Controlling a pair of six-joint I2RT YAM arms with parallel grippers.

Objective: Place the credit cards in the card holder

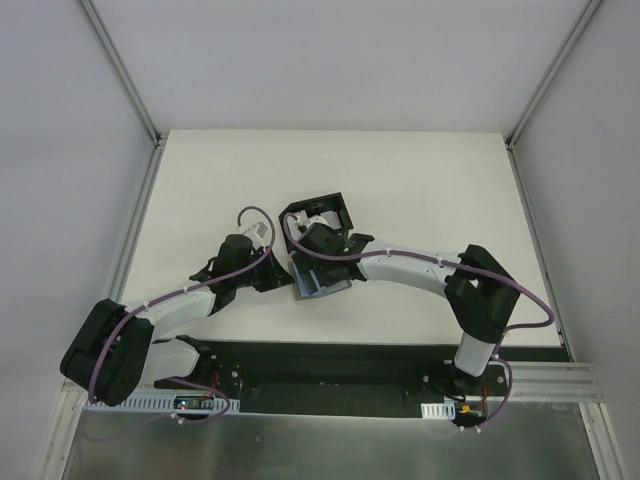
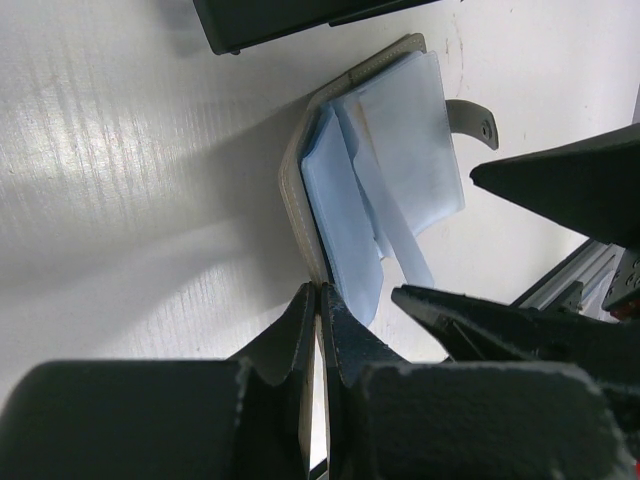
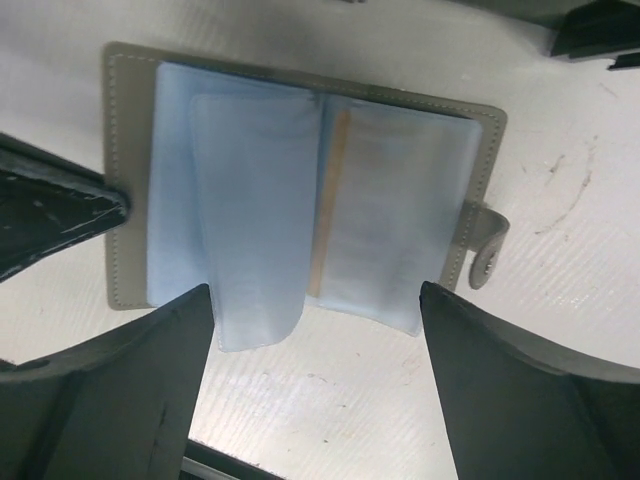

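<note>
The card holder lies open, its clear blue sleeves facing up, with a strap at one side; in the top view the right arm partly covers it. My left gripper is shut at the holder's grey edge; whether that edge is between its fingers is hard to tell. My right gripper stands open over the holder, its fingers apart beside the sleeves, a raised clear sleeve between them. I cannot make out a separate card in the sleeves.
A black open box sits just behind the holder, partly under the right arm. The white table is clear at the back and right. Both arms crowd the middle; the front edge is close.
</note>
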